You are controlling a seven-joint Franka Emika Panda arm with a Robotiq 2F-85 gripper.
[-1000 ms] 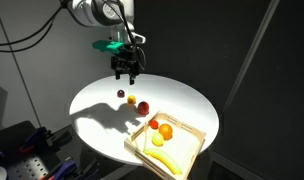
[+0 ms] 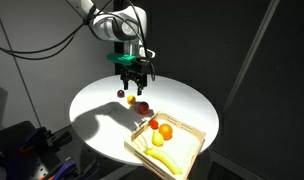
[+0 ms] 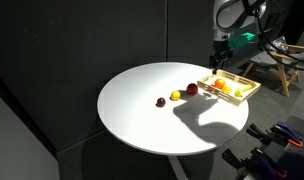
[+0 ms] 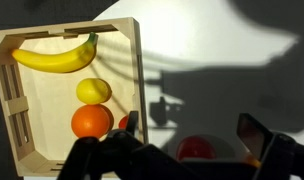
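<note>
My gripper (image 2: pixel 135 92) hangs open above the white round table, with nothing held between its fingers. In the wrist view a red apple (image 4: pixel 196 148) lies on the table below the gap between the fingers, clearly lower than them. Exterior view 1 shows the same apple (image 2: pixel 143 108) outside the box, with a small orange-yellow fruit (image 2: pixel 132 100) and a dark red fruit (image 2: pixel 120 93) farther left. A shallow wooden box (image 4: pixel 141 70) holds a banana (image 4: pixel 57 58), a lemon (image 4: pixel 93 91), an orange (image 4: pixel 90 121) and a red fruit (image 4: pixel 123 122) partly hidden by a finger.
At the table's front right, the box (image 2: pixel 199 143) has raised walls, and its near part overhangs the table edge. Bare white tabletop (image 3: pixel 132 100) spreads to the left in exterior view 2. The arm's shadow falls across the table.
In exterior view 1 my gripper has moved right and somewhat lower, toward the red apple. It has stayed open, and the fruits and box have not moved.
</note>
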